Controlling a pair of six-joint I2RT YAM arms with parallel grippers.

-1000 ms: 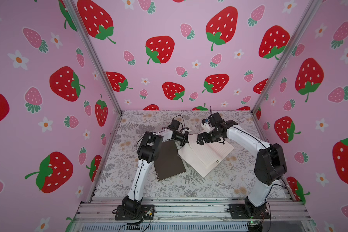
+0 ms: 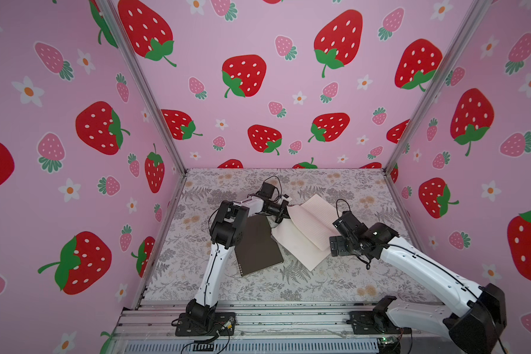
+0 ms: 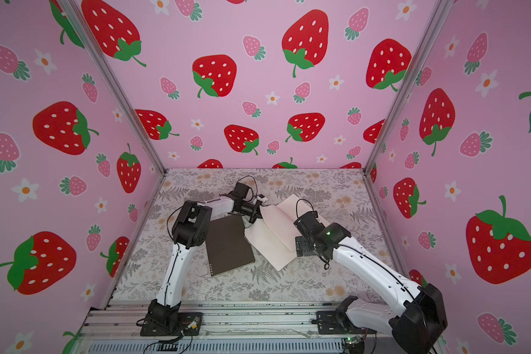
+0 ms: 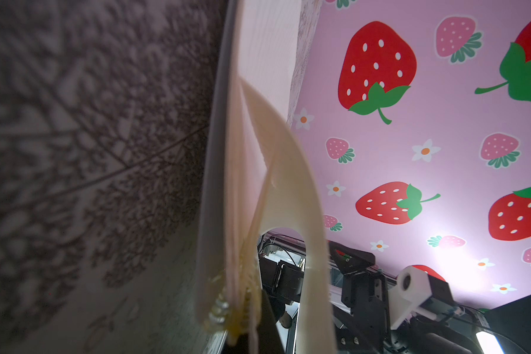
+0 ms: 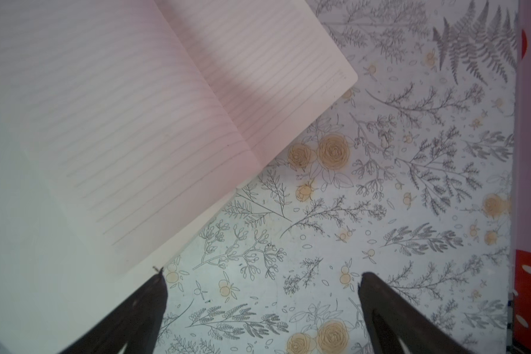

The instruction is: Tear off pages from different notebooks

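Observation:
An open notebook with cream lined pages (image 2: 301, 247) lies at the centre of the floral surface, a page curving up from its left end; the lines show in the right wrist view. My left gripper (image 2: 280, 212) is shut at that left end, with curved paper (image 4: 277, 153) around its blurred fingertips; whether paper is between them is unclear. My right gripper (image 2: 342, 244) is open above the notebook's near-right edge, nothing visible between its blurred fingers. A dark spiral notebook (image 2: 257, 253) lies closed to the left, partly under my left arm.
The patterned surface (image 2: 177, 271) is otherwise clear along the left, the back and the near right. Strawberry-printed walls (image 2: 289, 88) enclose the back and both sides.
My right arm has moved from the back of the notebook toward the near right, uncovering more of its pages. The left arm has not visibly moved.

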